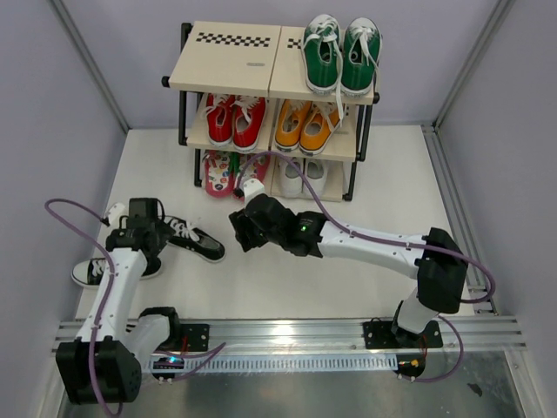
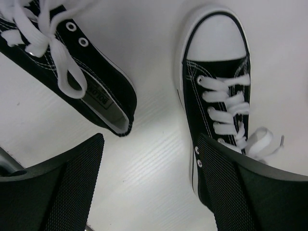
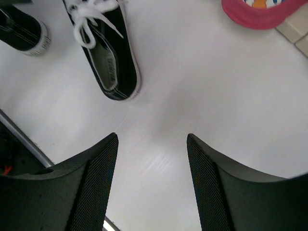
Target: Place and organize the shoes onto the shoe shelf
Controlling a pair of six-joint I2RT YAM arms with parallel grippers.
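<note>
Two black sneakers with white laces lie on the white floor at left: one points diagonally right of my left gripper, the other is partly under that arm. In the left wrist view my left gripper hangs open over them, one shoe at right, under and beyond the right finger, the other at upper left. My right gripper is open over bare floor, right of the diagonal shoe.
The shelf holds green shoes on top, red and orange in the middle, patterned pink and white below. Bare floor lies at right.
</note>
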